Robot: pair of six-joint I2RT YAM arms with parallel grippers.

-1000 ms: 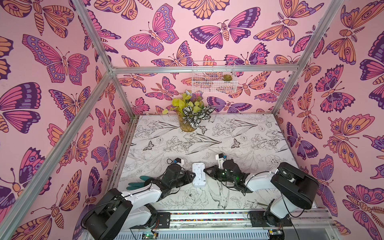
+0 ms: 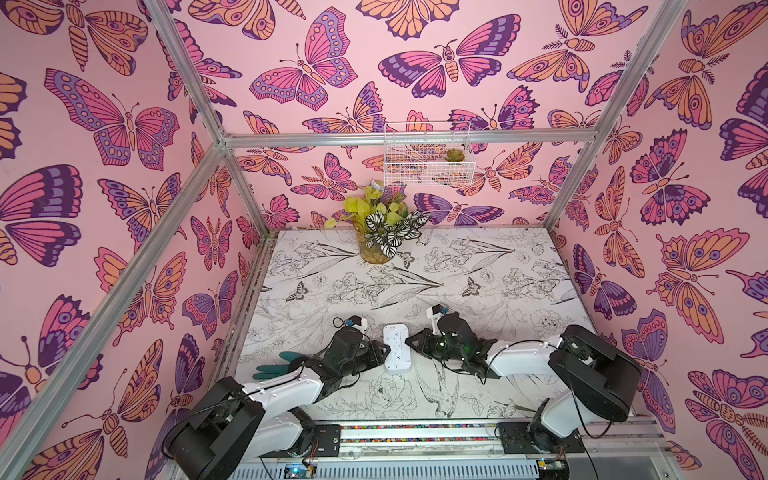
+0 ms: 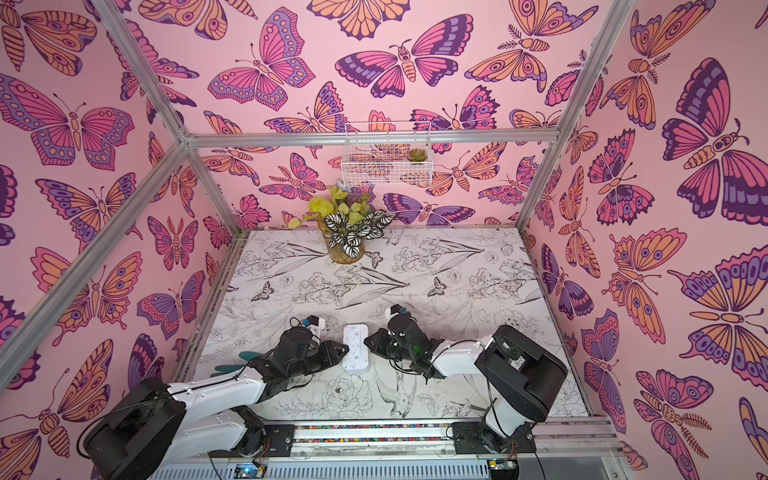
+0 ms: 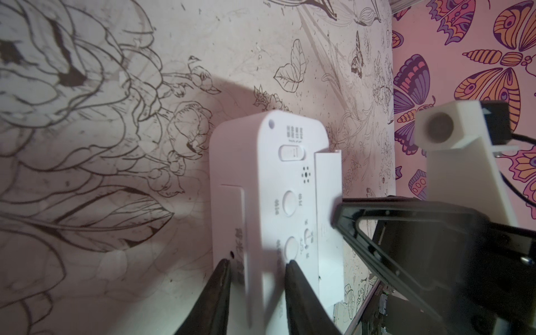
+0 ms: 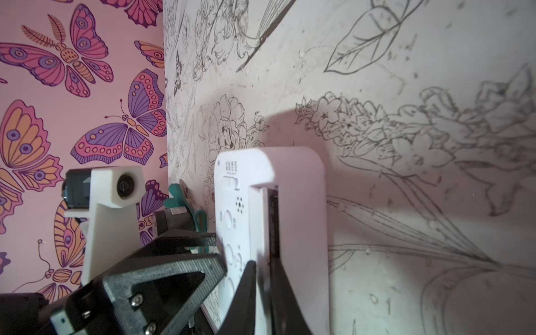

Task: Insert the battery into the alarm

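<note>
The white alarm [image 2: 397,349] [image 3: 355,349] [image 4: 268,178] [image 5: 234,206] stands between my grippers. In the left wrist view my left gripper is part open around the alarm's near side, black fingertips at its lower end. In the right wrist view my right gripper has blurred fingertips at a narrow white flap or cover [image 5: 258,217] beside a dark slot [image 5: 274,223]; whether it grips that is unclear. I cannot make out a battery.
A potted plant [image 2: 375,240] stands at the table's back, below a wire basket [image 2: 429,172]. Teal gloves [image 2: 276,369] lie left of my left arm. Apart from the potted plant, the back and middle of the table [image 2: 504,272] are clear.
My right gripper and arm have shifted slightly, toward the back and left. The alarm appears moved very slightly with it. My left arm looks unchanged.
</note>
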